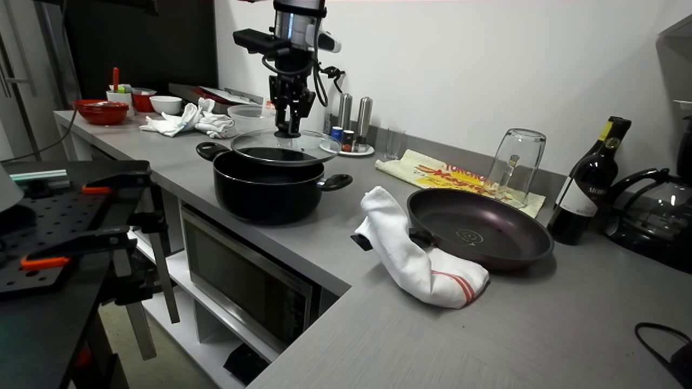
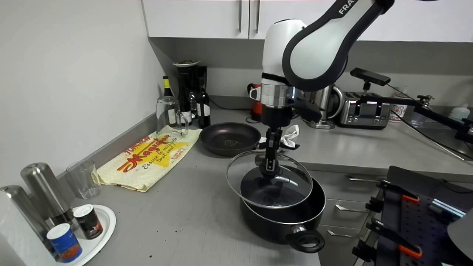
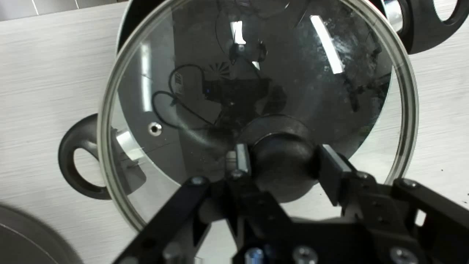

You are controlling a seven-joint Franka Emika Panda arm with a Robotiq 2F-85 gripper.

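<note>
My gripper is shut on the black knob (image 3: 285, 169) of a round glass lid. The lid (image 1: 285, 148) has a metal rim and is held over a black two-handled pot (image 1: 267, 193). In exterior view 2 the lid (image 2: 269, 179) sits off-centre, reaching past the pot's rim toward the wall, with part of the pot's (image 2: 283, 224) opening uncovered. The wrist view shows the pot's two handles (image 3: 72, 154) on either side, the dark interior visible through the glass. Whether the rim touches the pot I cannot tell.
A frying pan (image 1: 480, 227) with a white towel (image 1: 415, 259) on its handle stands on the same counter. Along the wall are a yellow printed cloth (image 2: 146, 157), an upturned glass mug (image 1: 519, 162) and a white plate (image 2: 106, 226) with shakers. The counter between pot and cloth is clear.
</note>
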